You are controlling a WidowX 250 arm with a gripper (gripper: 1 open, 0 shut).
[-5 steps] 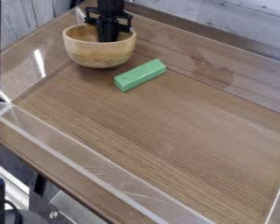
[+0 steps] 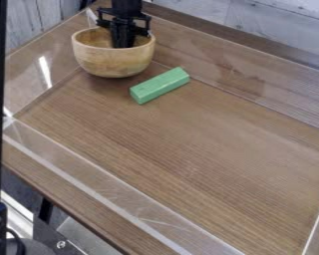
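Note:
A wooden bowl (image 2: 107, 61) sits near the back left corner of the table. My black gripper (image 2: 123, 36) reaches down into it from above, its fingertips hidden or too dark to make out inside the bowl, so its opening and anything between the fingers cannot be seen. A green block (image 2: 159, 86) lies on the table to the right and a little in front of the bowl, apart from it.
The wooden table (image 2: 202, 169) is bare across its middle, front and right. A wall (image 2: 269, 25) runs along the back. Dark robot parts show at the lower left edge.

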